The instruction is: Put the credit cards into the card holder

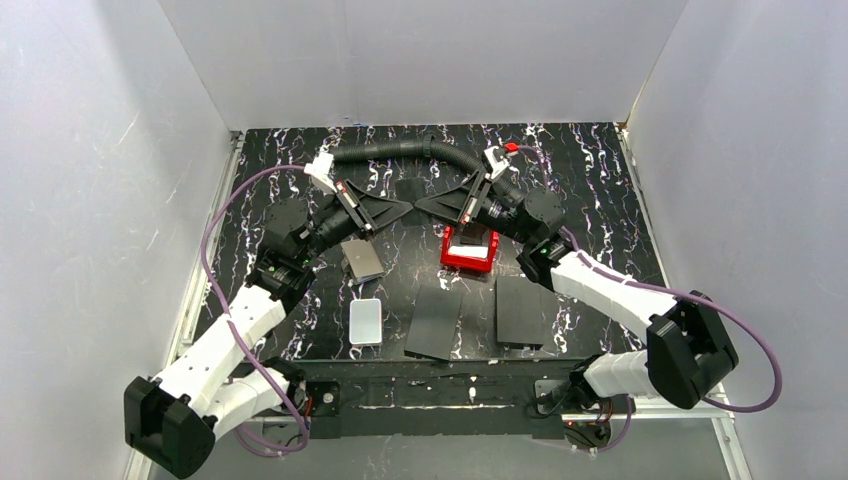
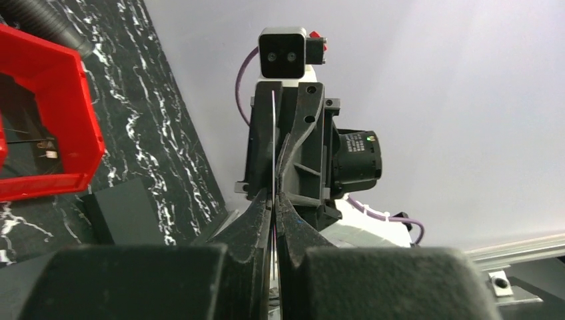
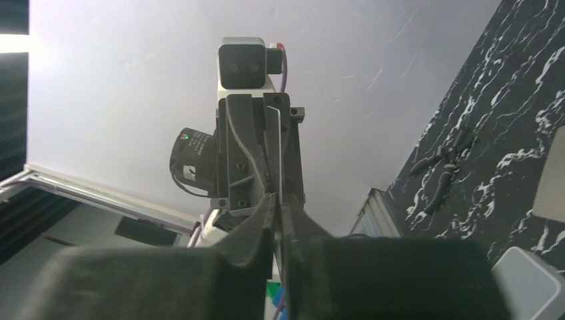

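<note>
A thin, dark flat card (image 1: 410,188) stands where the two grippers meet, above the middle of the table. My left gripper is shut on it; the card's edge (image 2: 273,127) shows edge-on as a thin upright line between the fingers. From the other side, my right gripper has its fingertips on both sides of that same card (image 3: 279,140). Blur there hides whether its fingers press on it. A grey-brown flat case (image 1: 363,259), possibly the card holder, lies below the left arm.
A red bin (image 1: 467,262) with things inside sits under the right gripper. A white box (image 1: 366,322) and two dark flat panels (image 1: 433,322) lie along the front. Pliers (image 3: 448,160) lie on the marbled table, and a black hose (image 1: 390,152) crosses the back.
</note>
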